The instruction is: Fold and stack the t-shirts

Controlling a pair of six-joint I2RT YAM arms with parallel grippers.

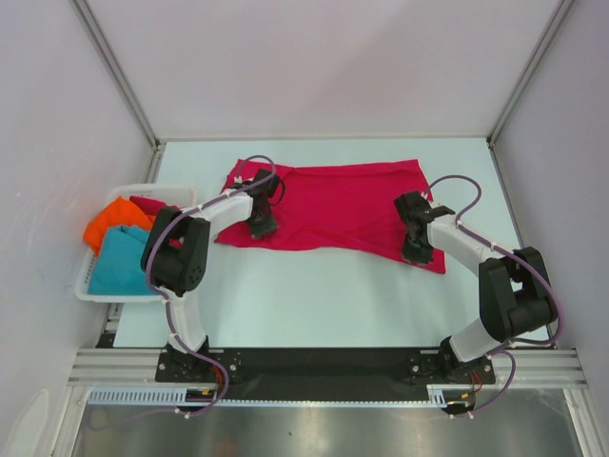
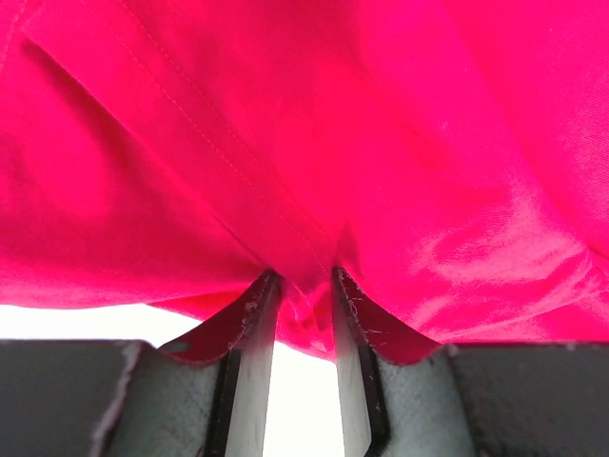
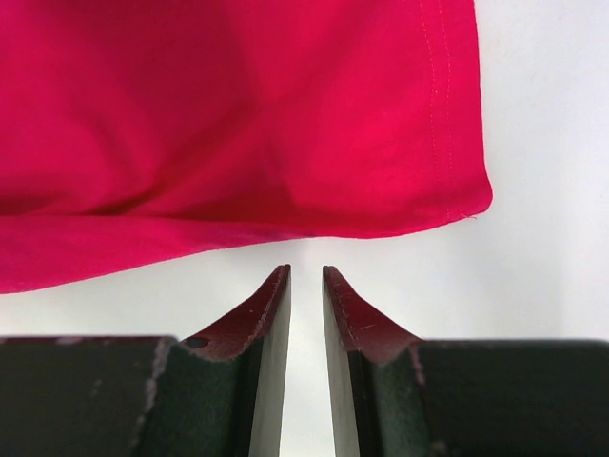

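Observation:
A red t-shirt (image 1: 333,205) lies spread across the table, its near edge wavy. At its near left part, my left gripper (image 1: 264,234) points down onto the cloth. In the left wrist view, the left gripper is part open, with its tips against the red fabric (image 2: 285,143) and a small bunched fold showing between them. Over the near right edge stands my right gripper (image 1: 417,259). The right wrist view shows the right gripper part open and empty, just short of the hem of the shirt (image 3: 362,171), near a corner.
A white basket (image 1: 176,194) at the left holds an orange cloth (image 1: 116,221), a teal cloth (image 1: 121,262) and some red cloth (image 1: 147,204). The white table (image 1: 304,305) is bare in front of the shirt. Walls enclose the sides and back.

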